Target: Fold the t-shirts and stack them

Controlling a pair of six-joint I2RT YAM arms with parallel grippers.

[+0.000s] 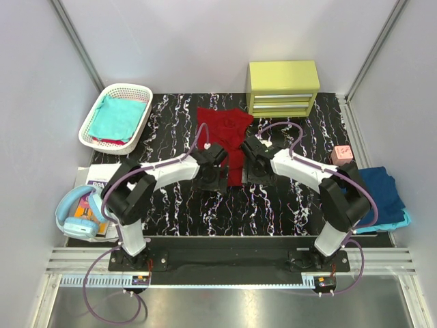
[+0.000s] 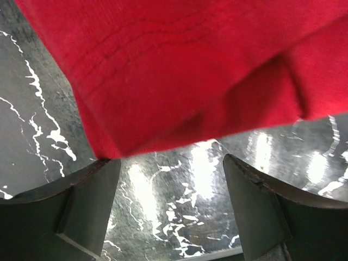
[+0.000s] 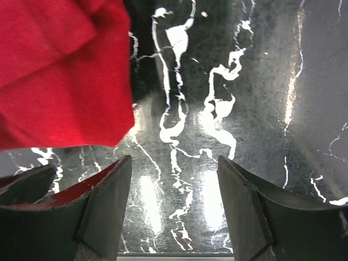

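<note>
A rumpled red t-shirt (image 1: 222, 125) lies on the dark marbled table, running from the back middle toward the front between both arms. My left gripper (image 1: 217, 189) is over its near edge. In the left wrist view the red shirt (image 2: 179, 70) fills the upper part, and the part-open fingers (image 2: 89, 201) have a gap of bare table between them. By the shirt's near right corner, my right gripper (image 1: 257, 182) stands open. The right wrist view has the red shirt (image 3: 70, 98) at upper left, outside the fingers (image 3: 111, 201). Folded blue shirts (image 1: 374, 195) are stacked at the right edge.
A white basket (image 1: 145, 117) with turquoise and red cloth stands at back left. Headphones (image 1: 80, 227) rest on magazines at front left. A yellow-green drawer box (image 1: 283, 78) is behind, a pink box (image 1: 341, 155) at right. The table's front middle is clear.
</note>
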